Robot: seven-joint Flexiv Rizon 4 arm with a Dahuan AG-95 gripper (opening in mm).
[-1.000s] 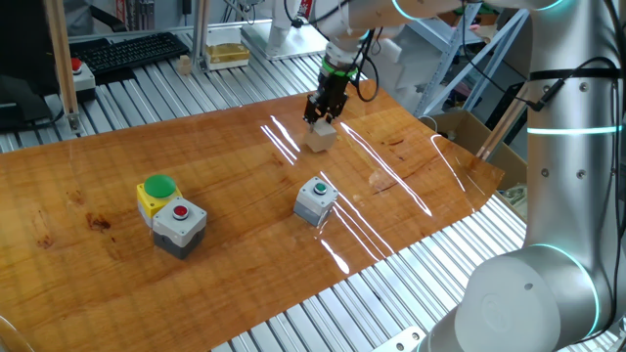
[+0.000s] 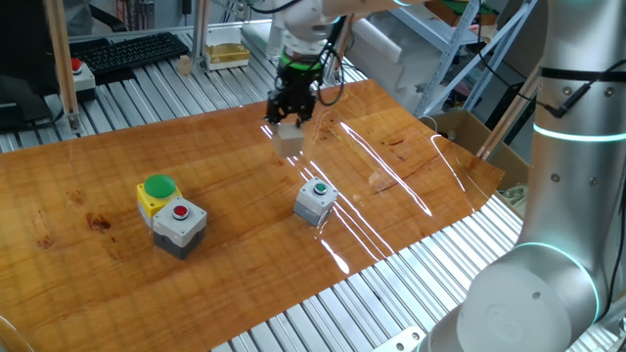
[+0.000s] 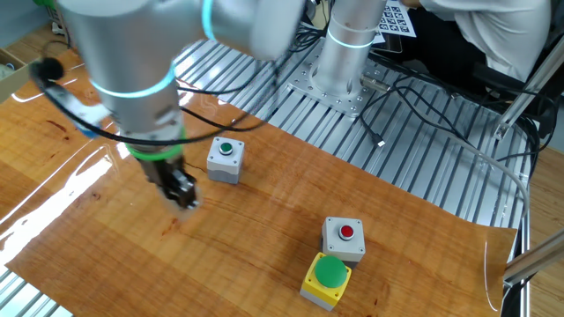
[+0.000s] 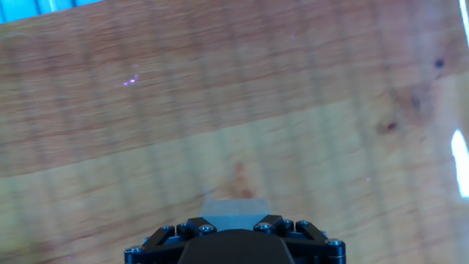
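A small pale block [image 2: 289, 143] hangs above the wooden table, with my gripper [image 2: 288, 121] shut on it. In the wrist view the pale block [image 4: 235, 208] pokes out just beyond the black fingers [image 4: 199, 226], its lower part hidden by them. From the other side, in exterior view 2, the gripper [image 3: 180, 195] is blurred, and the block is only a faint smear at its tip. A grey box with a green button [image 2: 316, 200] stands apart from it on the table.
A grey box with a red button [image 2: 180, 228] stands against a yellow box with a large green button [image 2: 157, 193]. A keyboard [image 2: 122, 56] and a yellowish tray [image 2: 228, 56] lie beyond the table's far edge. Much of the wooden table [image 2: 108, 284] is bare.
In exterior view 1 my gripper has moved left across the table and a little toward the near side, carrying the pale block with it. The button boxes have stayed put.
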